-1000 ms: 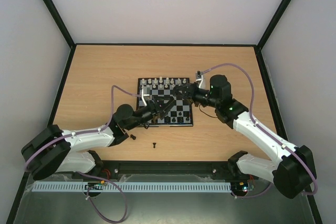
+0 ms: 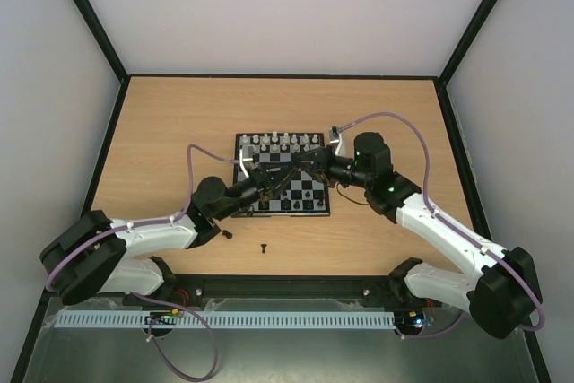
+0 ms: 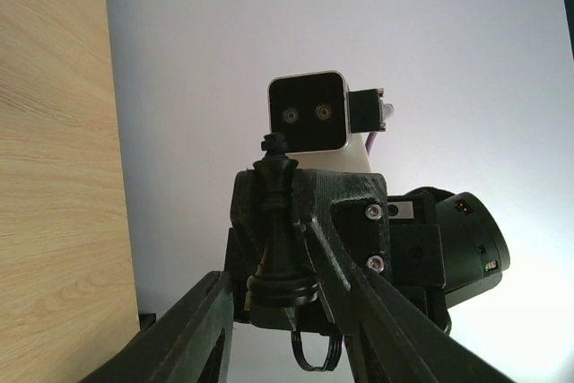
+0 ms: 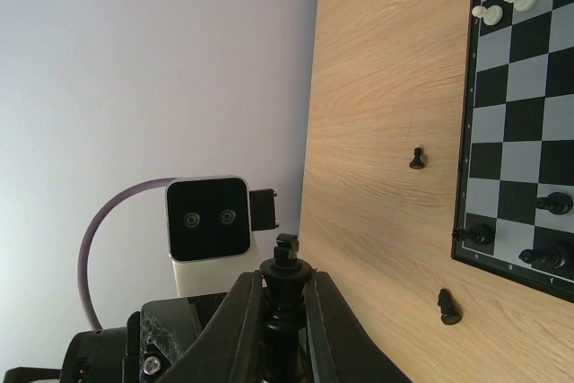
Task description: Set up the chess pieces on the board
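Above the board, my two grippers meet tip to tip. A black crowned piece (image 3: pixel 280 239), which looks like a king, is clamped in my right gripper; its head sticks up past the fingers (image 4: pixel 235 329). My left gripper stands part open, its fingers (image 3: pixel 208 320) on either side of the piece's base. Whether they touch it I cannot tell. The chessboard (image 4: pixel 463 177) has white pieces (image 4: pixel 491 15) at one end and several black pieces (image 4: pixel 558 204) at the other. From above, the arms cover its middle.
Loose black pieces lie off the board: a small one (image 4: pixel 417 160) and a larger one (image 4: pixel 449 307) in the right wrist view. The top view shows dark pieces (image 2: pixel 264 248) on the wood near the front. The table (image 2: pixel 386 100) is clear behind the board and to its right.
Over the last second my right gripper has shifted slightly left, closing the small gap to my left gripper. The board and loose pieces stay where they were.
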